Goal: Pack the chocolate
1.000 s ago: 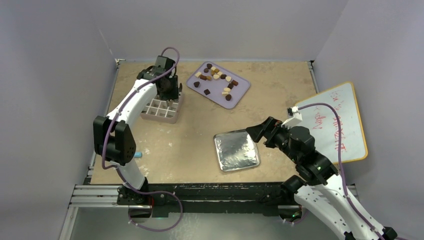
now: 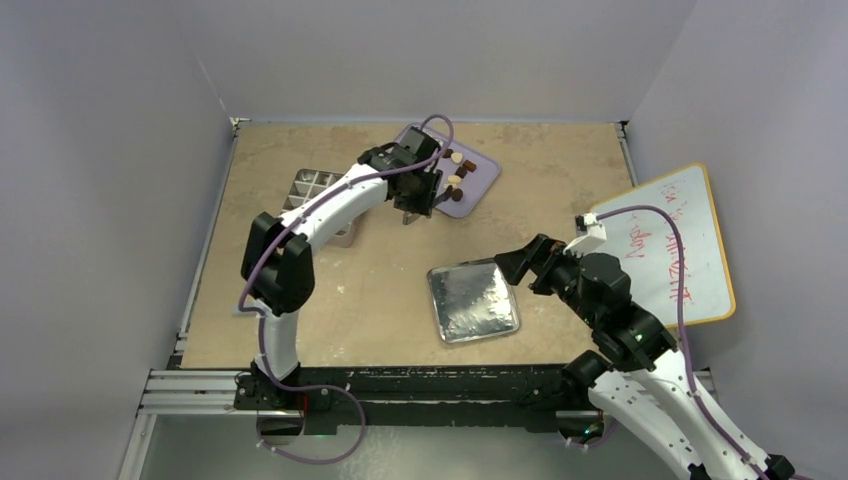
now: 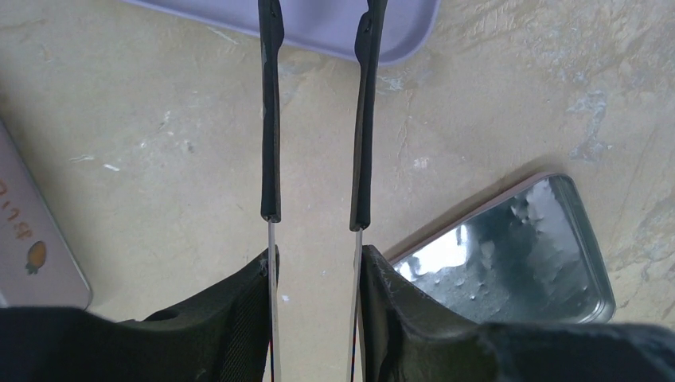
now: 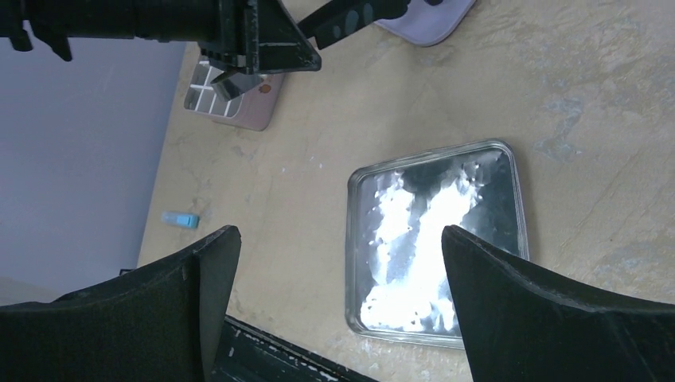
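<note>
My left gripper hangs over the near-left part of the purple tray (image 2: 478,192), its fingers apart with a pair of tongs between them. Dark, brown and cream chocolates sit on that tray, partly hidden by the left arm in the top view. The gridded box (image 2: 342,238) stands at the left, half covered by the arm; its pink side (image 3: 36,223) shows in the left wrist view. My right gripper is open and empty, above the near-right side of the table beside the metal tray (image 2: 474,300).
The metal tray lies front centre. A whiteboard (image 2: 700,260) with red writing is at the right. A small blue object (image 4: 181,220) lies at the left. The table right of the purple tray is clear.
My left gripper has moved right from the gridded box to over the purple tray. The right arm stays where it was.
</note>
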